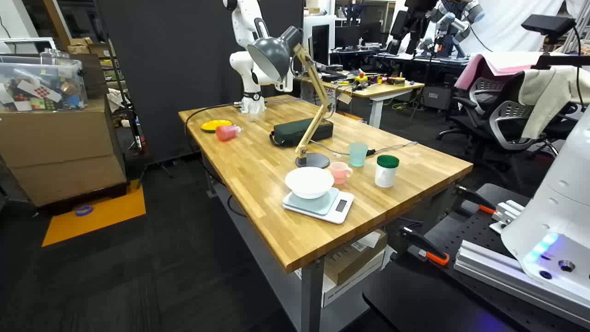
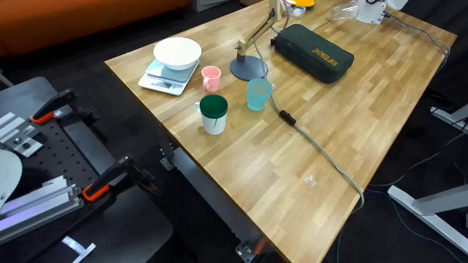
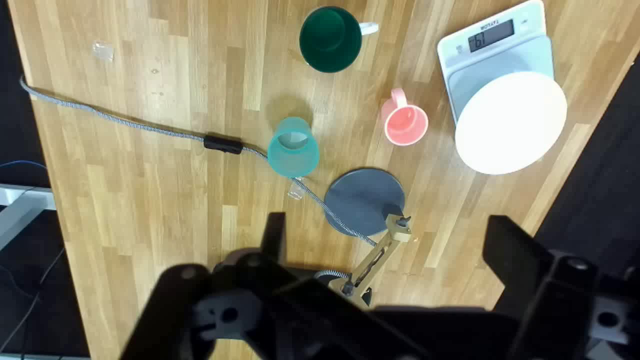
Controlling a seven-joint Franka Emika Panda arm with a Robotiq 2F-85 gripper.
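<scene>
In the wrist view my gripper stands open, high above the table, its two black fingers far apart and nothing held between them. Below it lie the lamp's round grey base [image 3: 364,201] and wooden arm [image 3: 375,264]. A pink cup [image 3: 406,125] stands beside a kitchen scale [image 3: 493,37], which bears a white bowl [image 3: 511,123]. The teal cup [image 3: 293,155] rests by the lamp cable, and a white mug with a green top or inside [image 3: 331,39] is farther off. Of the exterior views, only view 1 shows my gripper.
A dark green "Boules" case [image 2: 312,53] lies behind the lamp. The cable with its black switch [image 3: 223,144] crosses the wooden table [image 2: 263,175]. At the table's far end are a red bottle [image 1: 227,133] and a yellow plate [image 1: 216,125]. The lamp head [image 1: 271,57] rises above the table.
</scene>
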